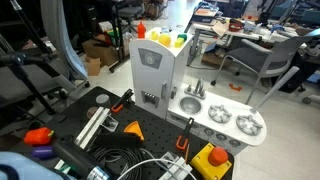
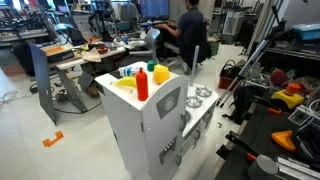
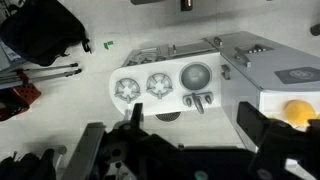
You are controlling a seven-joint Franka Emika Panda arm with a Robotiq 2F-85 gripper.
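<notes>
My gripper is open in the wrist view, its dark fingers spread wide with nothing between them. Beyond them lies a white toy kitchen counter, with a grey round sink [image 3: 196,76], a small faucet [image 3: 199,101] and burners [image 3: 160,85]. The tall white cabinet [image 1: 155,73] joins the counter. On its top stand a red bottle [image 2: 142,84], an orange ball [image 2: 161,74] and several yellow or green pieces. The sink [image 1: 190,105] looks empty. Neither exterior view clearly shows the gripper.
A black table in front of the kitchen holds an orange wedge [image 1: 134,130], cables and an orange-and-yellow object [image 1: 216,158]. An office chair [image 1: 265,58] stands behind. A black bag [image 3: 42,30] lies on the floor, where another orange piece [image 2: 52,138] also rests.
</notes>
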